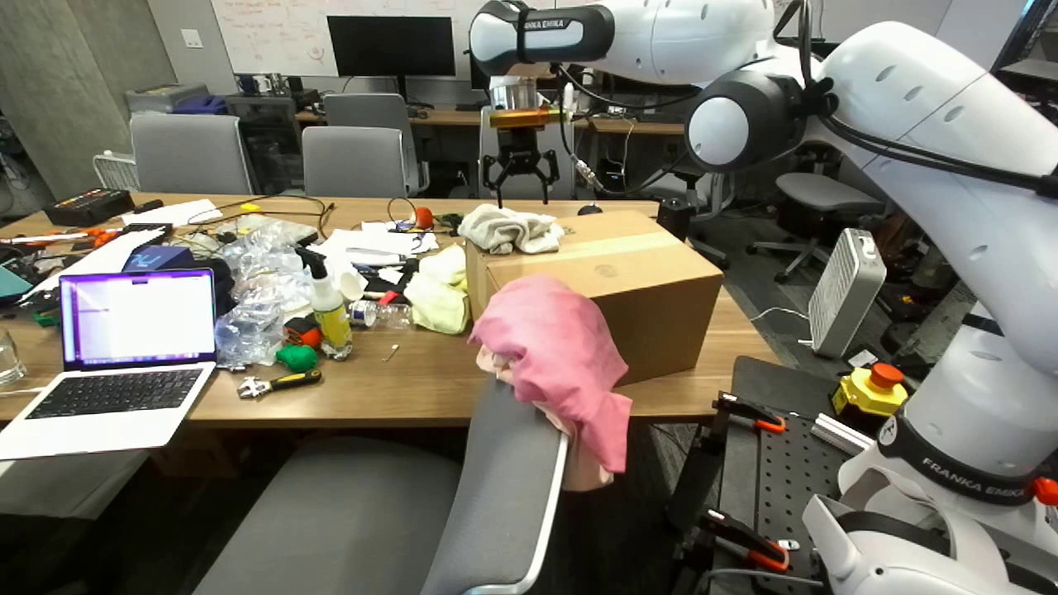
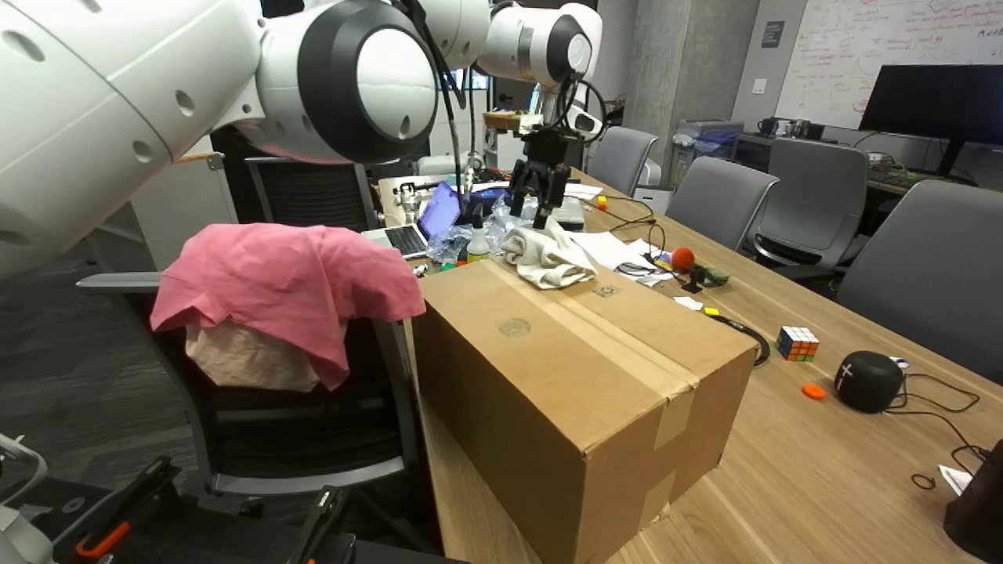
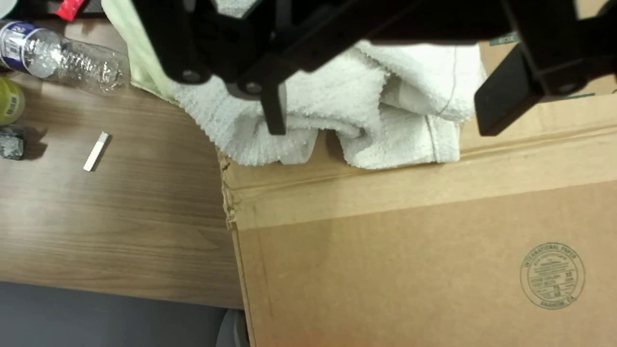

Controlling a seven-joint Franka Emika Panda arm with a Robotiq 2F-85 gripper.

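Observation:
A crumpled white towel [image 1: 511,229] lies on top of the cardboard box [image 1: 605,259], at its left end in exterior view 1. My gripper [image 1: 520,202] hangs above the towel, its fingers spread apart and nothing between them. From the wrist, the towel [image 3: 358,110] shows below and between the open fingertips, partly hidden by the gripper's dark parts. Exterior view 2 has the gripper [image 2: 541,212] over the towel [image 2: 548,255] near the box's far end. A pink cloth [image 1: 555,342] drapes over the back of a grey chair.
Left of the box lie a yellow cloth [image 1: 439,289], a plastic bottle [image 3: 63,58], a spray bottle [image 1: 330,307] and a laptop [image 1: 129,342]. Past the box stand a Rubik's cube [image 2: 797,344] and a black speaker [image 2: 867,381]. Most of the box top is bare.

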